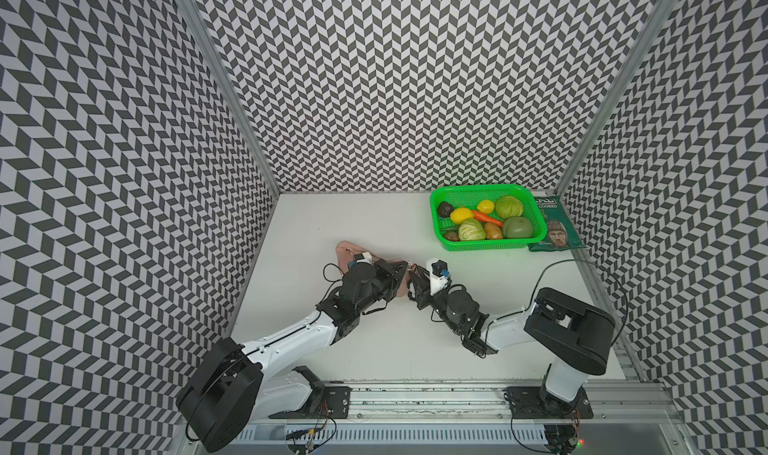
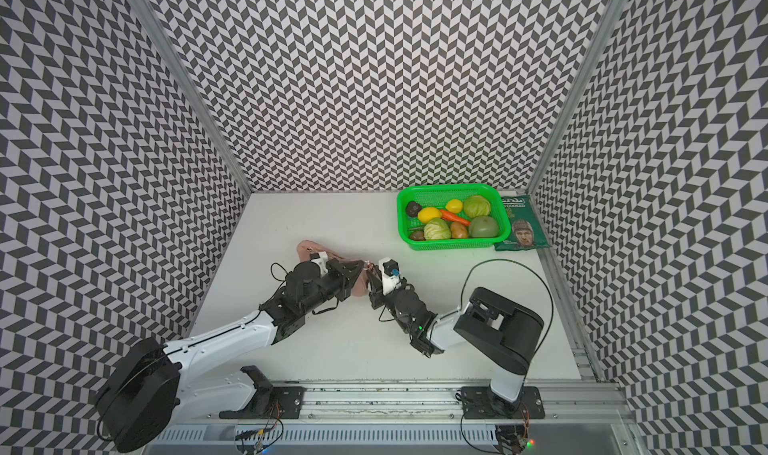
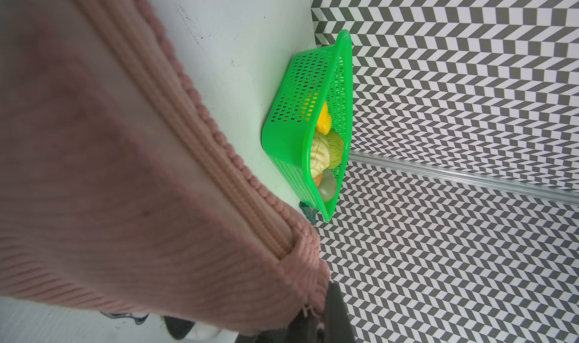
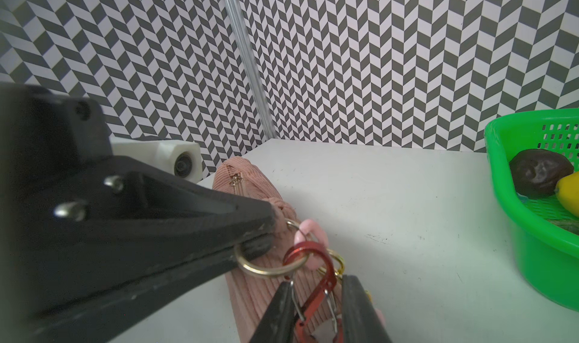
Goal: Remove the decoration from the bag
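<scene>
A pink corduroy bag (image 3: 150, 222) fills much of the left wrist view, its zipper running along the upper side. From its end hangs the decoration, a red carabiner (image 4: 325, 259) with a pink charm (image 4: 311, 233) and small gold links, linked to a metal ring (image 4: 256, 272). My left gripper (image 1: 405, 268) is shut on that ring, which passes between its fingertips. My right gripper is partly open, one finger (image 4: 362, 316) on each side of the carabiner's lower part. Whether the fingers touch it, I cannot tell.
A green basket (image 1: 488, 245) of toy fruit and vegetables stands at the back right. Beside it lies a dark green packet (image 1: 560, 227) with a face on it. The table (image 1: 320, 215) is bare at the back left and front middle.
</scene>
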